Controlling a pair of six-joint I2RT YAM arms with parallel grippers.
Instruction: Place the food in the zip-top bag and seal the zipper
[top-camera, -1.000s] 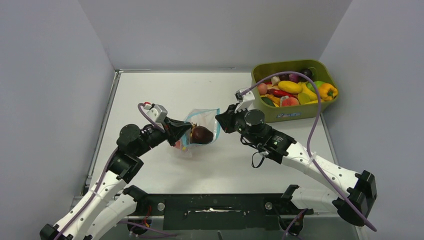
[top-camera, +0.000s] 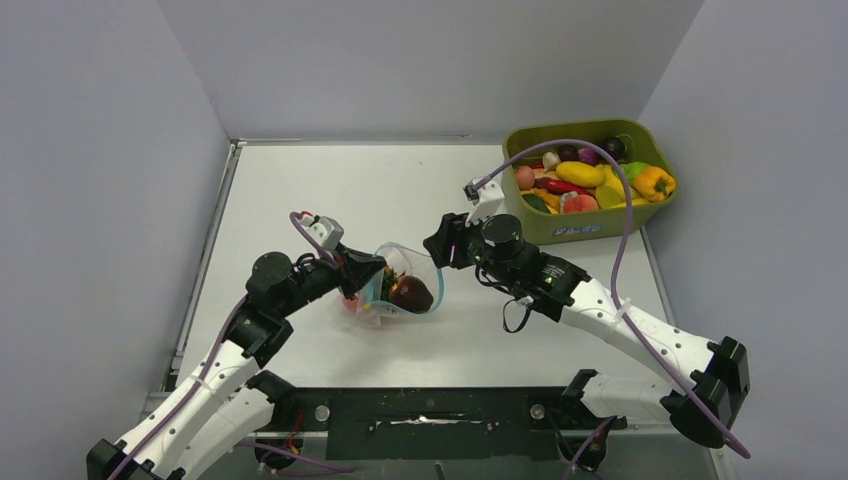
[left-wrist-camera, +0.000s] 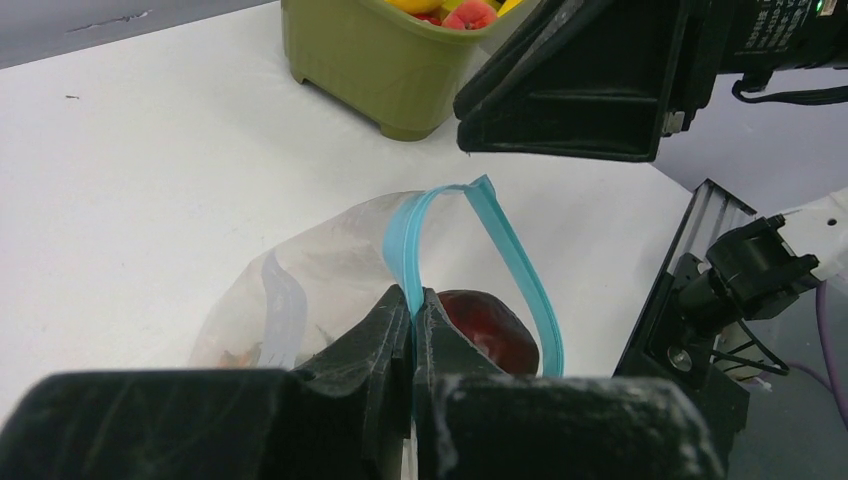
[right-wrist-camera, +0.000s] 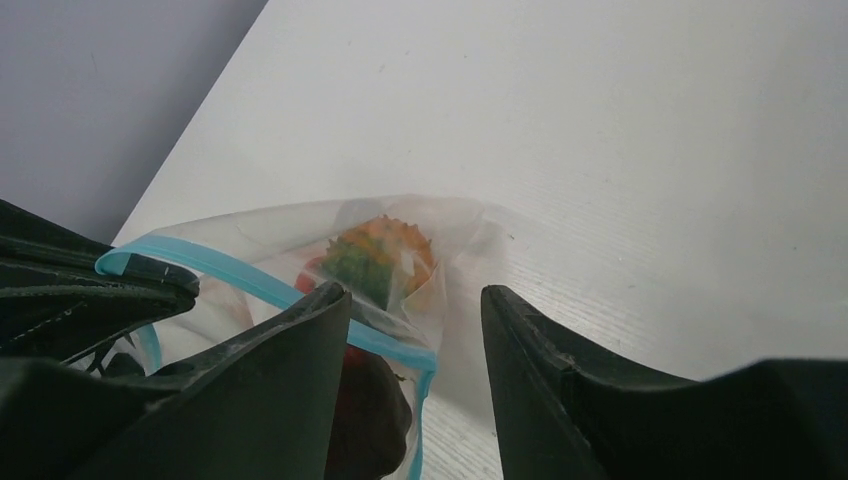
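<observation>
The clear zip top bag (top-camera: 407, 262) stands with its blue zipper rim spread apart at mid-table. Inside it lie a dark eggplant-like food (left-wrist-camera: 490, 330) and, seen from the right wrist, an orange and green food (right-wrist-camera: 385, 262). My left gripper (top-camera: 383, 262) is shut on the bag's rim; the blue strip (left-wrist-camera: 405, 240) runs between its fingertips in the left wrist view. My right gripper is part open, its fingers apart. In the left wrist view its tips hang above the rim's free corner (left-wrist-camera: 483, 187), clear of the plastic.
At the back right a green bin (top-camera: 560, 232) holds assorted toy fruit and vegetables. White table (top-camera: 330, 185) is bare behind the bag and to the left. The dark front bar (top-camera: 440, 432) edges the near side.
The right gripper's fingers have parted and the bag's right corner has come away from them. The bag's opening has sagged forward and changed shape. The left gripper has shifted slightly right, staying at the rim.
</observation>
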